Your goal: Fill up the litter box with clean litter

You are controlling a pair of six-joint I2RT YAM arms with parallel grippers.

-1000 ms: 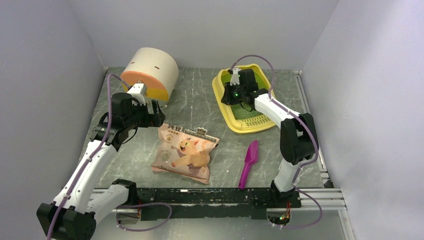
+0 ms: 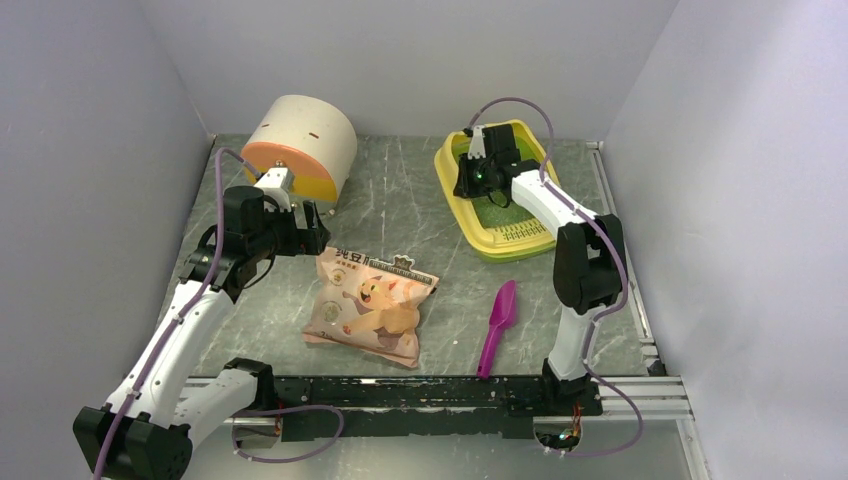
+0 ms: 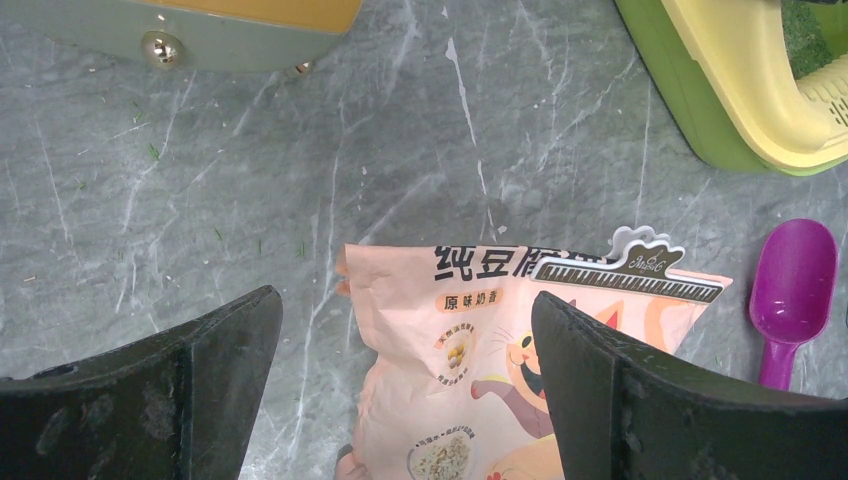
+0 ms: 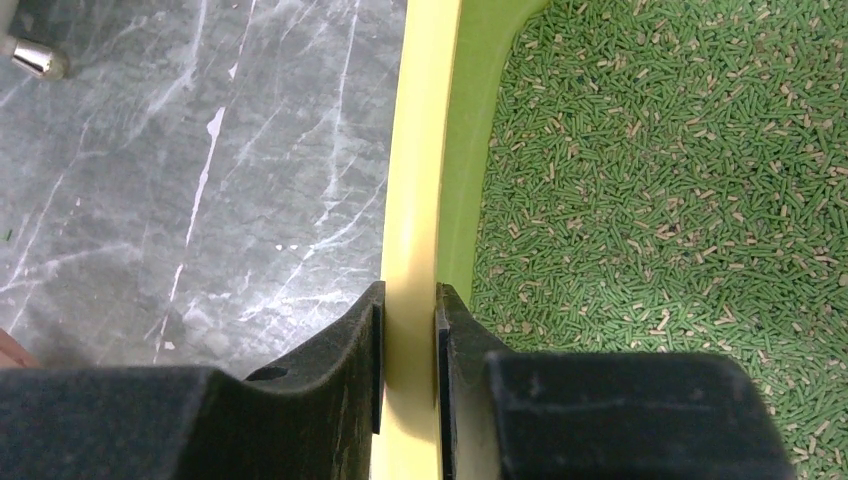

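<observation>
My right gripper [image 2: 462,178] is shut on the left rim of the yellow-green litter box [image 2: 485,243]; the right wrist view shows the yellow rim [image 4: 413,200] between its fingers, with green pellets [image 4: 650,190] covering the floor inside. The litter bag [image 2: 365,310], pink with a cat print and a clip along its top, lies flat at the front middle. My left gripper [image 2: 308,230] hangs open above the table, over the bag's upper left in its wrist view, holding nothing. A purple scoop [image 2: 500,315] lies right of the bag.
A cream drum [image 2: 305,130] with an orange and yellow front stands at the back left. Walls close in the table's back and sides. Bare table [image 2: 390,200] lies between drum and box.
My right gripper and the litter box have moved toward the back and a little to the right. The left arm, bag and scoop are unchanged.
</observation>
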